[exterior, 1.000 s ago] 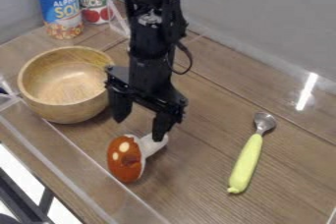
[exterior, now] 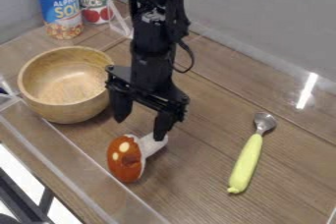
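My black gripper (exterior: 141, 113) hangs in the middle of the view, its two fingers spread apart and pointing down. Just below it lies a toy mushroom (exterior: 129, 159) with a red-orange spotted cap and white stem. A tan wooden bowl (exterior: 59, 79) sits to the left of the gripper. A pale green-handled utensil (exterior: 249, 159) with a metal end lies at the right.
Two cans, an alphabet soup can (exterior: 62, 12) and a red tomato can (exterior: 96, 0), stand at the back left. The wooden counter (exterior: 230, 95) is clear around the utensil. A white wall runs along the back right.
The gripper has shifted very slightly above the mushroom; the objects on the counter stay where they were.
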